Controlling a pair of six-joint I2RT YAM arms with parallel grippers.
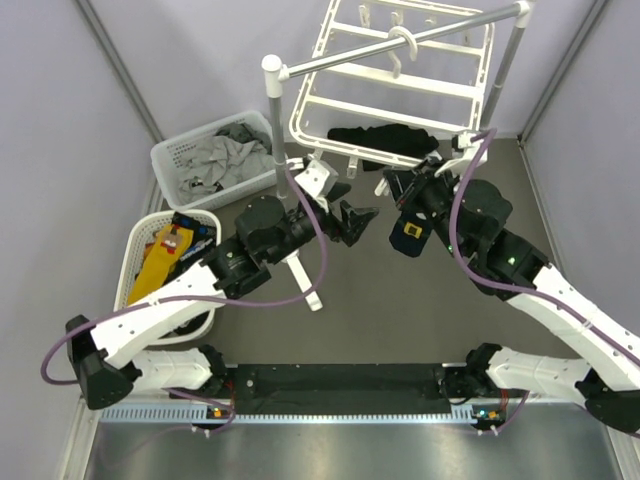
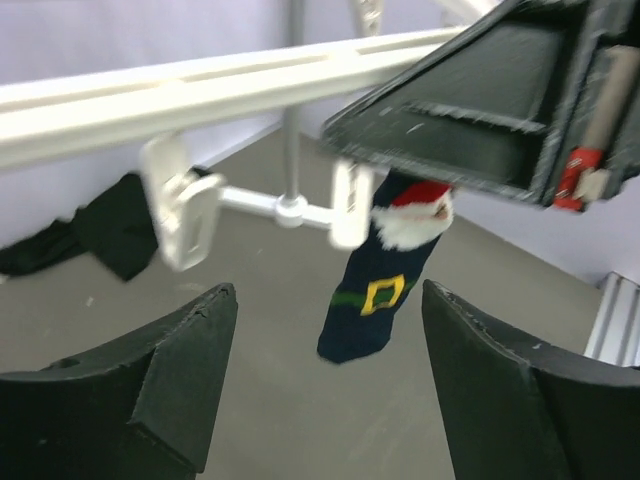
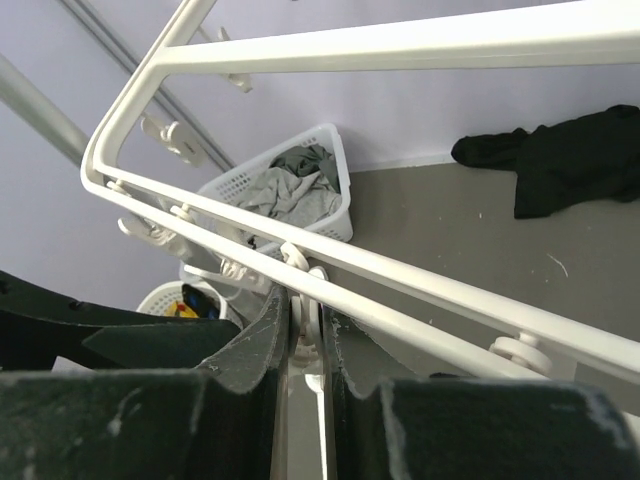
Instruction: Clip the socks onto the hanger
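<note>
The white hanger (image 1: 395, 70) hangs from a metal rail, with several clips along its near bar. A navy sock (image 2: 366, 295) with a green belt, gold buckle and red-and-white top dangles below that bar; its upper end is hidden behind my right gripper. In the right wrist view, my right gripper is shut on a white clip (image 3: 303, 325) under the bar. My left gripper is open and empty, apart from the sock and just below the bar. A free clip (image 2: 184, 215) hangs left of another clip (image 2: 350, 205) in the left wrist view.
A white basket (image 1: 160, 160) of grey clothes and another basket (image 1: 128, 265) with colourful socks stand at the left. Dark cloth (image 1: 345, 134) lies on the floor behind the hanger. Open floor (image 1: 370, 310) spreads below the grippers.
</note>
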